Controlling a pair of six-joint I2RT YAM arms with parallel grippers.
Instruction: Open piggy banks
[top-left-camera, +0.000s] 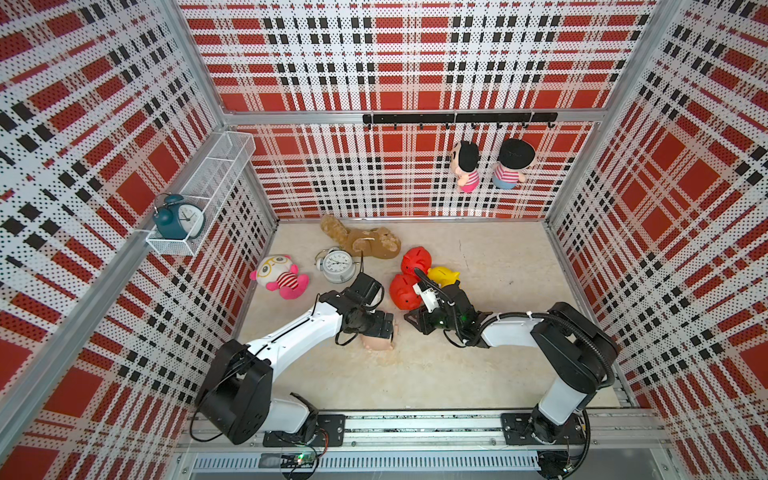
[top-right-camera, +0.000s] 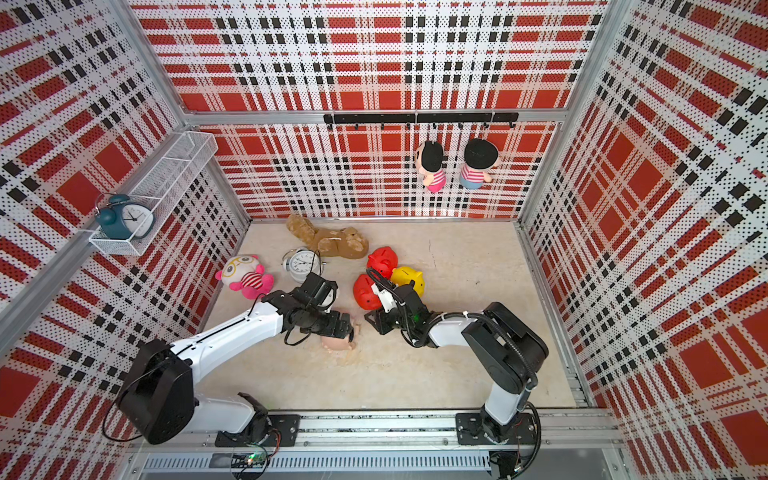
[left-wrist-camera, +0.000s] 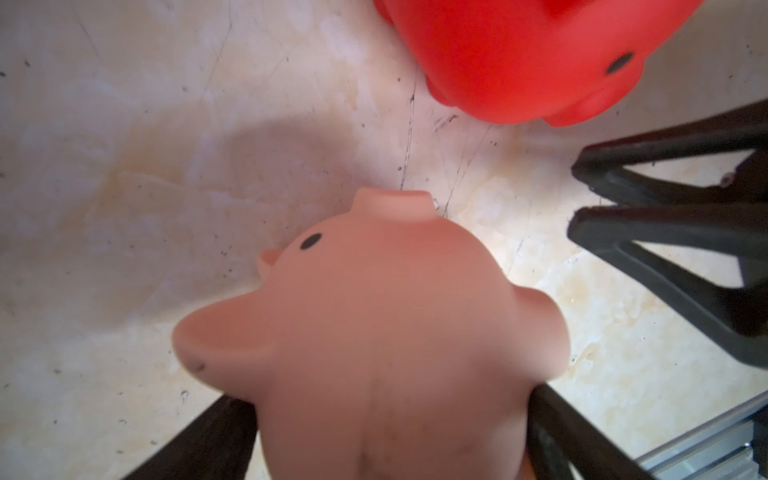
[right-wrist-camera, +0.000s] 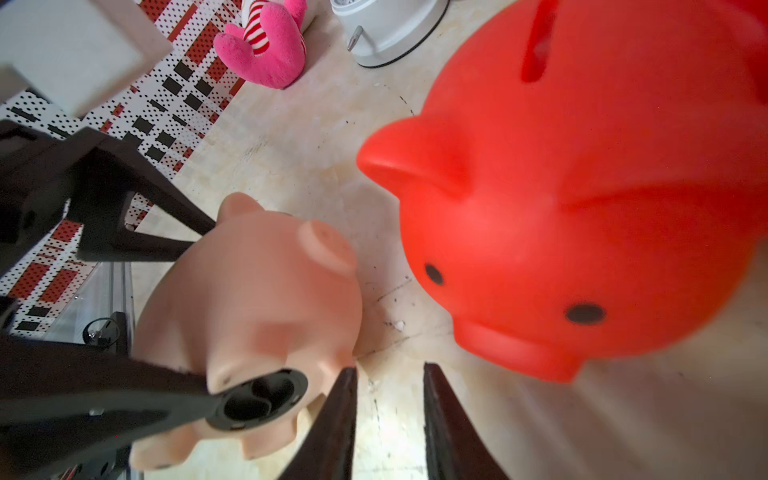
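A pink piggy bank (left-wrist-camera: 384, 336) is held up off the table in my left gripper (top-left-camera: 377, 324), fingers apart around its body. In the right wrist view, a dark round opening shows in its underside. Just right of it, my right gripper points at that bank, its narrow fingertips a little apart, with nothing seen between them. Two red piggy banks (top-left-camera: 405, 292) (top-left-camera: 416, 258) and a yellow piggy bank (top-left-camera: 445, 274) sit behind my right gripper.
A silver clock (top-left-camera: 337, 264), a brown plush toy (top-left-camera: 372, 242) and a pink plush toy (top-left-camera: 280, 276) lie at the back and left. A teal clock (top-left-camera: 169, 220) is in a wall basket; two dolls hang at the back. The table's right and front are mostly clear.
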